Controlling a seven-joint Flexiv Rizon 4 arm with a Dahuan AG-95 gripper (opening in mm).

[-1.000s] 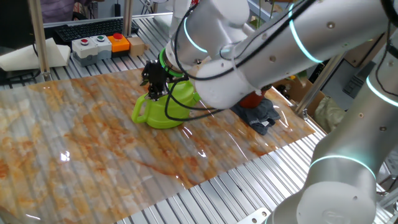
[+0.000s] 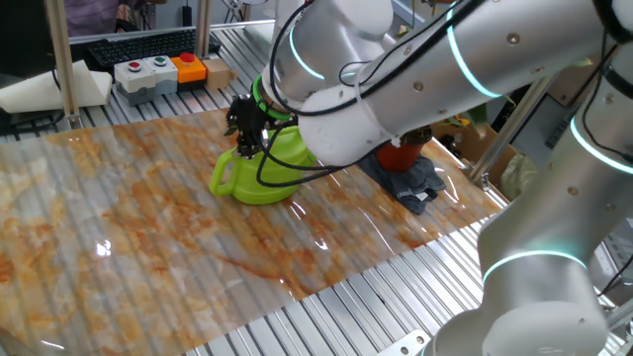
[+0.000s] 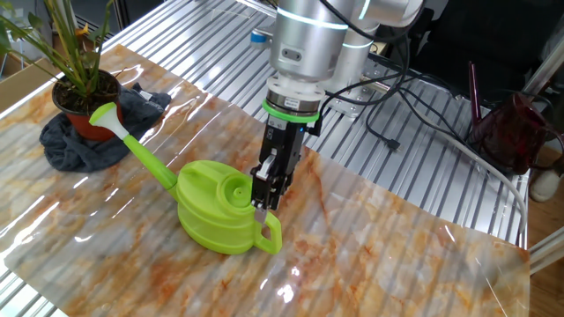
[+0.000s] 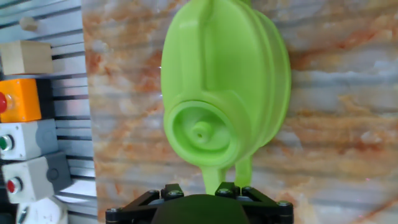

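A light green watering can (image 3: 211, 207) stands upright on the marbled sheet (image 3: 379, 264), its spout toward the plant and its loop handle (image 3: 271, 234) at the opposite end. In exterior view 2, my gripper (image 3: 263, 210) points down at the handle end, close by the upper part of the handle. Contact with the handle cannot be made out. The wrist view has the can's round top opening (image 4: 204, 132) just ahead of the black gripper parts along the bottom edge. The fingertips' spacing, and whether anything is between them, is unclear.
A potted plant (image 3: 88, 101) sits on a dark cloth (image 3: 145, 110) beyond the spout. Control boxes with buttons (image 2: 146, 79) and a wooden block (image 2: 219, 74) line the far edge. A dark red jug (image 3: 511, 132) stands right of the arm. Much of the sheet is bare.
The arm's links and loose cables have shifted a little, while the gripper stays at nearly the same place beside the can. The watering can has not visibly moved.
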